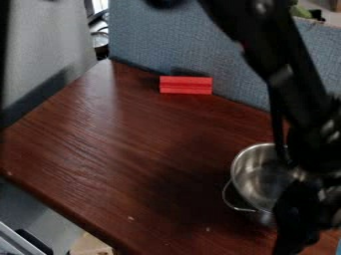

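Observation:
A steel pot with a wire handle sits at the right of the dark wooden table, partly hidden behind my black arm. The gripper is low at the right edge, over or against the pot's right side; its fingers are dark and I cannot make out whether they touch it. A red block lies at the back of the table against the grey fabric panel.
Grey panels bound the table at the back and left. The left and middle of the tabletop are clear, with the table's edge at the lower left.

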